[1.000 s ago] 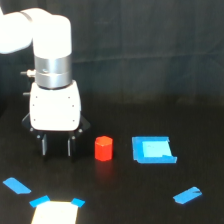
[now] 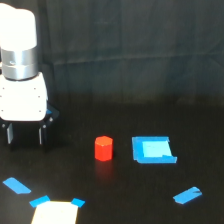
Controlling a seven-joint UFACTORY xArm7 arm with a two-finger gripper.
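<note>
A small red block [image 2: 103, 148] stands on the black table near the middle of the view. To its right, blue tape frames a pale square [image 2: 155, 149], and the block is outside it. At the far left hangs my gripper [image 2: 26, 136], its two dark fingers [image 2: 42, 134] spread apart. Nothing shows between them. The gripper is clear of the block, a wide gap to its left.
A bright white square [image 2: 55, 213] with blue tape at its corners lies at the bottom edge. Loose tape strips lie at the lower left [image 2: 16, 186] and lower right [image 2: 187, 195]. Much of the table is bare; a dark curtain [image 2: 140, 50] hangs behind.
My gripper has moved left and somewhat up in the view, away from the red block. The block and the taped squares have not moved.
</note>
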